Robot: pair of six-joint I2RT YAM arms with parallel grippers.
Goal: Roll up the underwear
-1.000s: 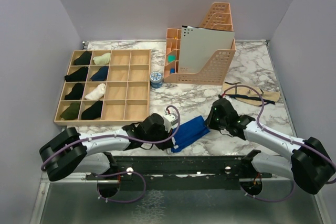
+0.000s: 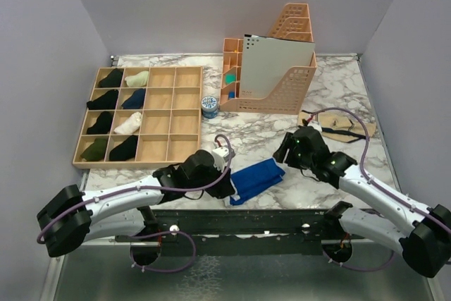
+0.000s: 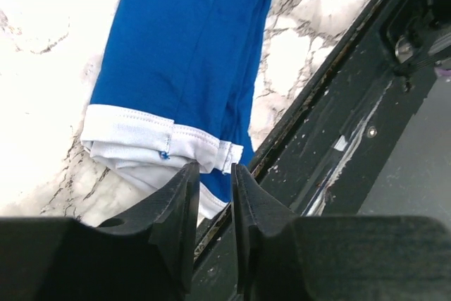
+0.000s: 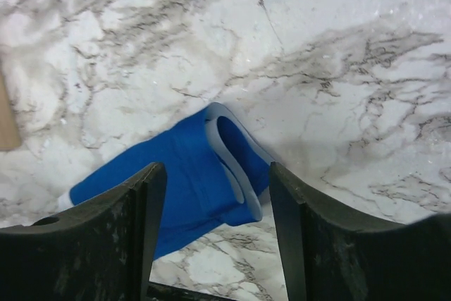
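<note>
Blue underwear [image 2: 255, 180] with a white waistband lies folded in a narrow strip at the table's front edge. In the left wrist view my left gripper is just over its waistband end [image 3: 141, 132], fingertips slightly apart; whether fabric is between them is unclear. My right gripper stands open above the other end, where the blue fabric [image 4: 183, 167] shows a grey-edged fold.
A wooden compartment box [image 2: 169, 135] with rolled garments is at the left. A peach organizer [image 2: 282, 100] and a small round tin [image 2: 209, 103] stand behind. Beige fabric pieces lie at the right.
My right gripper has risen away from the underwear's right end. My left arm has shifted slightly, its gripper staying at the waistband end.
</note>
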